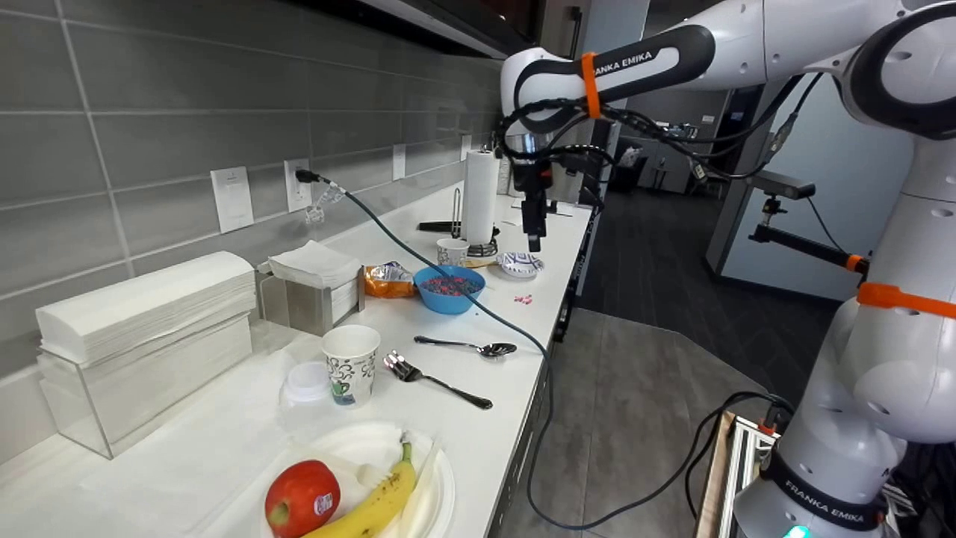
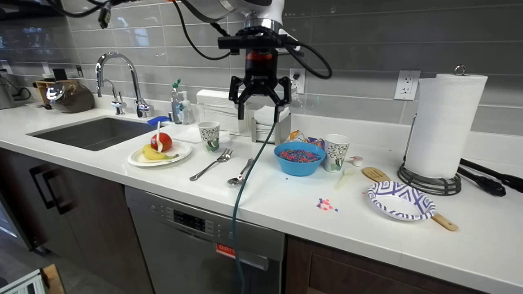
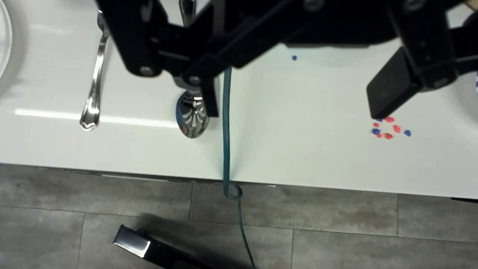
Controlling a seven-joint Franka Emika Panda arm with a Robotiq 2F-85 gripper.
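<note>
My gripper [image 2: 258,115] is open and empty, hanging well above the counter in exterior view 2. In the wrist view its dark finger pads [image 3: 388,85] stand wide apart, over bare counter. A blue bowl [image 2: 300,167] of pink and blue bits sits toward the back. Close by are a silver spoon [image 2: 240,172] and a fork [image 2: 213,164]. A patterned paper bowl [image 2: 399,201] lies farther right beside a few loose bits [image 2: 325,204]. On a white plate [image 2: 138,161] rest a red apple-like fruit [image 2: 162,142] and a banana [image 2: 155,154].
A green cord [image 2: 238,196] runs from the wall outlet across the counter and over its front edge. Patterned cups [image 2: 209,137] stand near the bowl and plate. At the right is a paper towel roll [image 2: 443,127]; the front right counter holds the paper bowl and a wooden spatula.
</note>
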